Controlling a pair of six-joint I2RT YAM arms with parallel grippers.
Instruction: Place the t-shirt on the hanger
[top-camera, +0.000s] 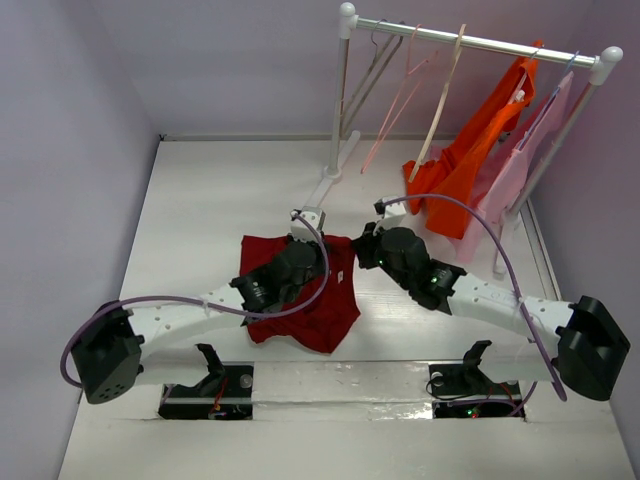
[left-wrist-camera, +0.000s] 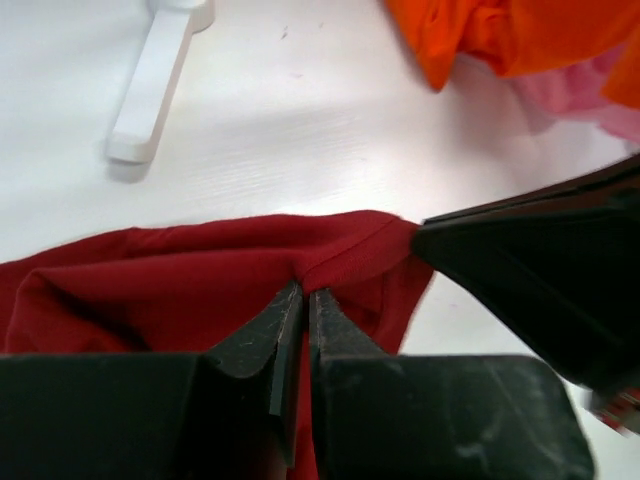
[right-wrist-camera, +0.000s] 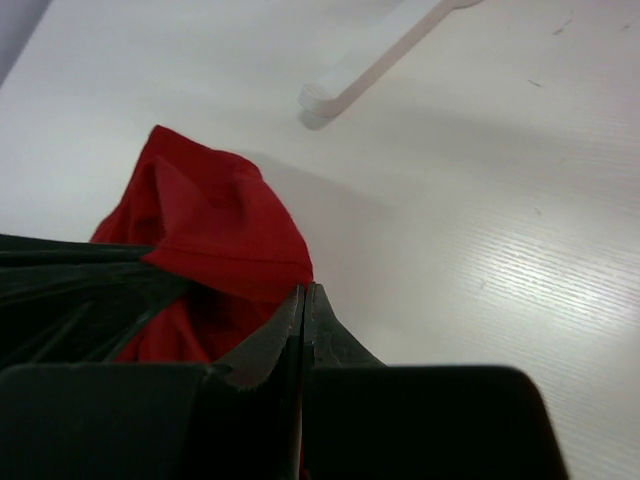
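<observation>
The dark red t-shirt (top-camera: 325, 315) lies bunched on the white table, part of it under my left arm. My left gripper is shut on the shirt's upper edge, where folds gather at its tips. Shut on the corner of that same edge, my right gripper is close by on the right; the cloth (right-wrist-camera: 235, 255) rises to its tips. A short stretch of edge (left-wrist-camera: 360, 240) runs between the two grippers. Empty hangers, one pink (top-camera: 392, 105) and one pale wooden (top-camera: 440, 105), hang from the rack's rail (top-camera: 490, 45).
Orange clothing (top-camera: 465, 170) and pink clothing (top-camera: 520, 165) hang at the rack's right end. The rack's white foot (top-camera: 325, 187) reaches over the table just behind the shirt. Bare table lies to the left and behind.
</observation>
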